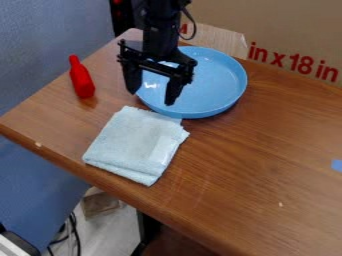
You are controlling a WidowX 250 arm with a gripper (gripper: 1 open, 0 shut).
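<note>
My black gripper (154,80) hangs over the left part of a round blue plate (214,90), its fingers spread apart with nothing visible between them. A folded pale cloth (135,143) lies on the wooden table just in front of the plate. A red bottle (82,77) stands at the left of the plate.
The wooden table (267,170) is clear on the right apart from a small blue patch (337,164) at the edge. Cardboard (281,35) stands behind. The table's left edge drops to the floor.
</note>
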